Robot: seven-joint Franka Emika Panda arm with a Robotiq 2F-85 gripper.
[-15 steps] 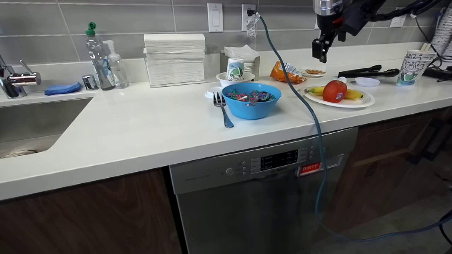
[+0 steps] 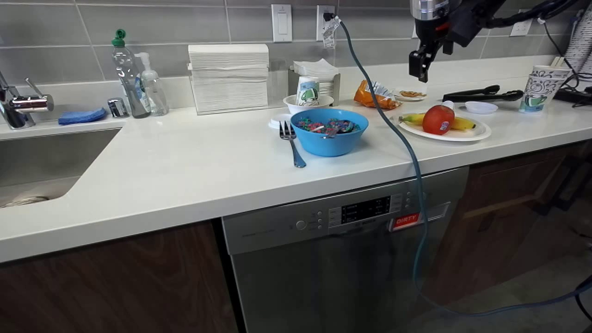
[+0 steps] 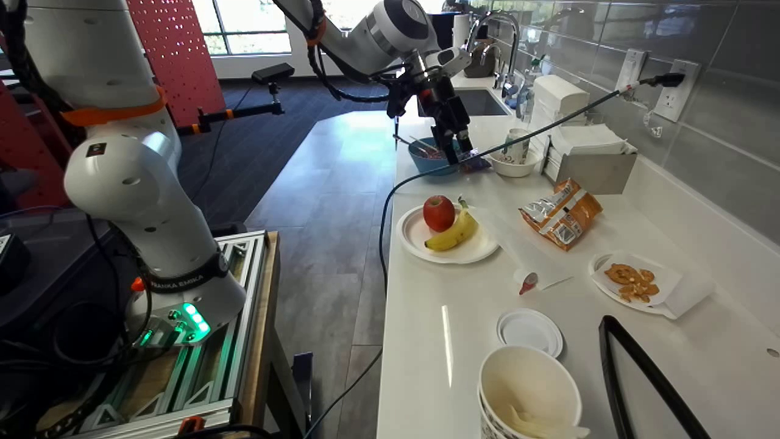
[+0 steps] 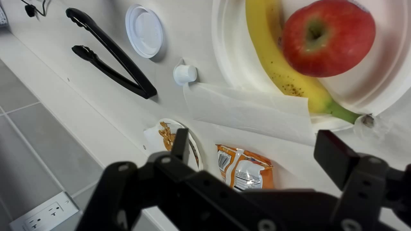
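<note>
My gripper is open, its two black fingers wide apart with nothing between them. In the wrist view an orange snack bag [image 4: 248, 169] lies on the counter below and between the fingers. A white plate [image 4: 227, 50] with a red apple [image 4: 329, 36] and a yellow banana [image 4: 266, 50] shows at the upper right. Exterior view 1 has the gripper [image 2: 420, 66] hanging above the counter, behind the plate [image 2: 480, 133]. Further left, a blue bowl [image 2: 327, 145] holds colourful wrapped pieces, and a fork [image 2: 294, 147] lies beside it.
A blue cable [image 2: 408, 144] runs from the wall outlet across the counter's front edge. Black tongs [image 4: 119, 57], a white lid [image 4: 144, 30] and a small plate of pretzels [image 4: 194, 148] lie nearby. The counter [image 2: 183, 155] left of the bowl holds a stack of paper towels, two soap bottles and a blue sponge.
</note>
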